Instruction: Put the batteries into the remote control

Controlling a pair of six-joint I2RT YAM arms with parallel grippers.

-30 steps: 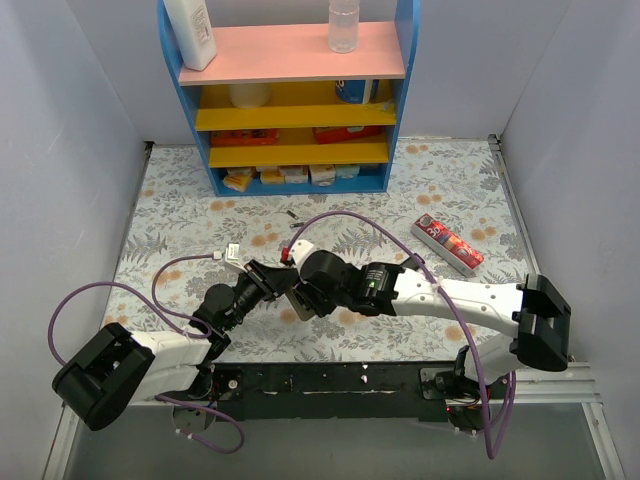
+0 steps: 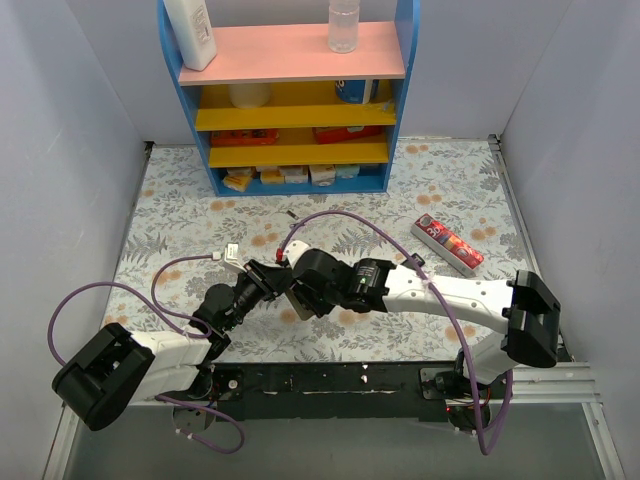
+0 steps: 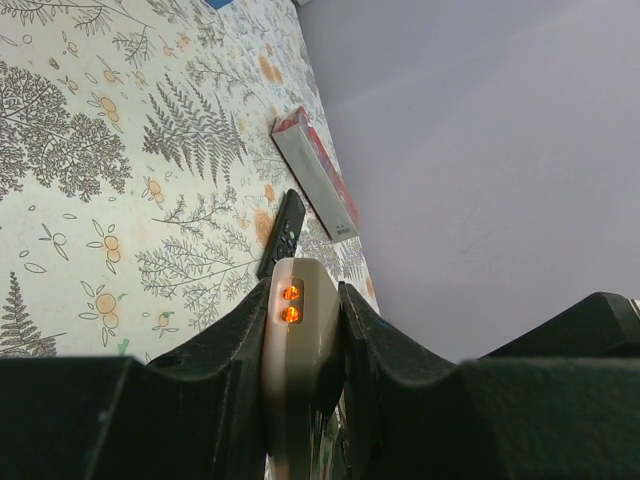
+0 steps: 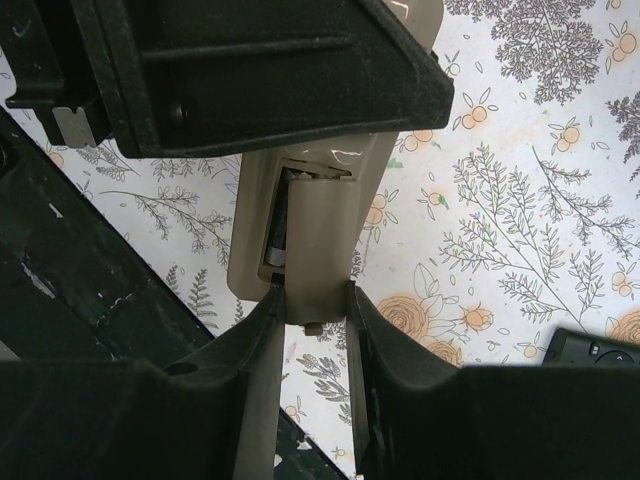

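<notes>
The beige remote control is pinched in my left gripper, whose fingers are shut on it; its end with two orange spots [image 3: 303, 285] faces up in the left wrist view. In the right wrist view a dark battery [image 4: 281, 225] shows inside its open compartment, beside a beige battery cover [image 4: 322, 245]. That cover stands between the fingertips of my right gripper, which touch both its sides. It lies across part of the compartment, offset to one side, and hides the rest. How many batteries are inside cannot be told.
A black handheld object [image 3: 284, 232] lies on the patterned table, near a red battery box [image 2: 447, 244]. A small item [image 2: 292, 214] rests behind the grippers. The shelf unit [image 2: 292, 92] stands at the back; the table's left side is mostly clear.
My right arm has shifted slightly to the left toward the left gripper. The left arm has stayed in place, and the remote with it.
</notes>
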